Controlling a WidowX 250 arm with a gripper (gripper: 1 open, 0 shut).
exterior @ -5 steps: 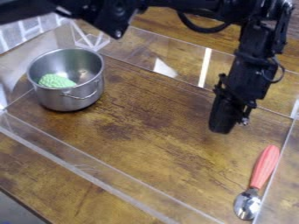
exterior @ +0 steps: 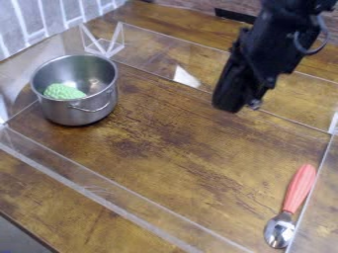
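Note:
My black gripper (exterior: 235,94) hangs blurred over the upper middle of the wooden table, its fingers close together, apparently shut with nothing visible between them. A steel pot (exterior: 86,107) with a wire handle stands at the left, a green textured object (exterior: 61,92) inside it. An ice cream scoop with a red handle (exterior: 298,188) lies at the lower right, its metal head toward the front.
Clear plastic strips and pale tape border the work area (exterior: 158,148). A white lattice panel (exterior: 27,25) stands behind the pot at the upper left. The middle of the table is clear.
My gripper has risen and moved left, away from the right side above the scoop. The pot and scoop have not moved.

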